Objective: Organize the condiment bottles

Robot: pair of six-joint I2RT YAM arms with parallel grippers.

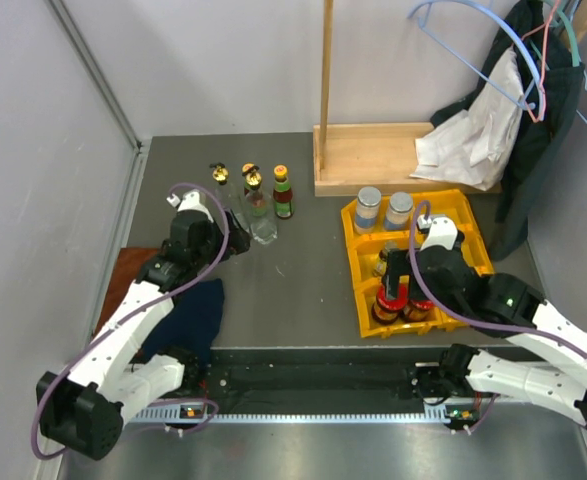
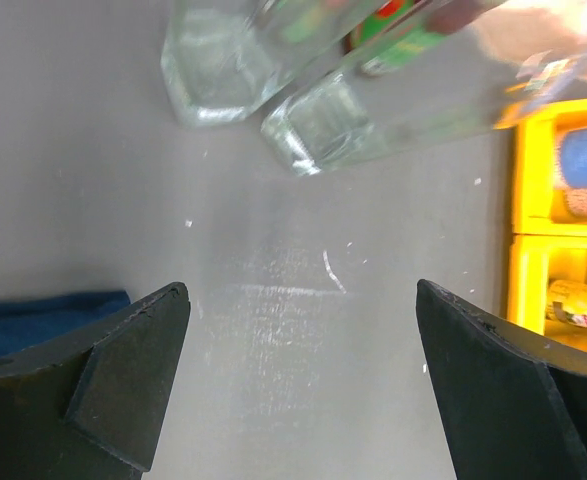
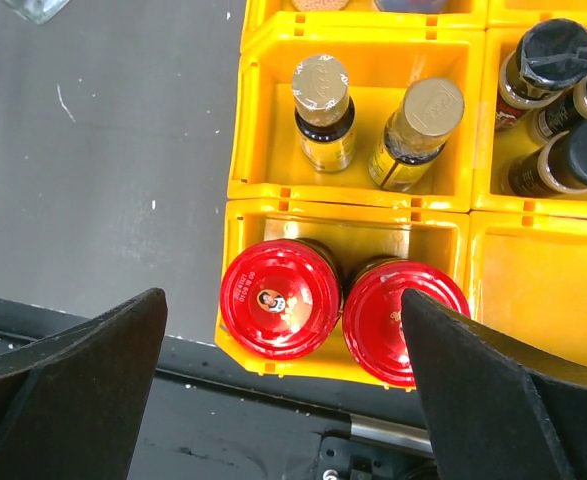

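Note:
Two red-lidded jars (image 3: 280, 299) stand side by side in the front left compartment of the yellow tray (image 1: 365, 290). My right gripper is open above that end of the tray, nothing held. Behind the jars are two small gold-capped bottles (image 3: 323, 110); several dark-capped bottles (image 3: 553, 55) share the compartment to their right. Two jars with pale lids (image 1: 369, 207) fill the back left of the tray. At the back left of the table stand clear glass bottles (image 1: 261, 215) and green-labelled bottles (image 1: 282, 195). In front of them my left gripper is open and empty.
A wooden stand (image 1: 373, 150) with a white cloth is behind the tray. Dark blue cloth (image 1: 193, 315) lies by the left arm. Hangers and a dark garment (image 1: 533, 130) hang at the right. Bare tabletop (image 1: 293, 290) separates the arms.

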